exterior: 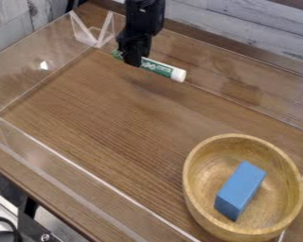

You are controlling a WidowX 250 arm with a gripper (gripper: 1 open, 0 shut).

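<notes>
My black gripper (132,53) reaches down at the back centre of the wooden surface, shut on a white and green tube (163,70). The tube slants down to the right from between my fingers; the held end is partly hidden by the gripper.
A tan bowl (199,203) with a blue block (241,189) in it stands at the front right. Transparent walls edge the left side. The middle of the wooden surface (116,132) is clear.
</notes>
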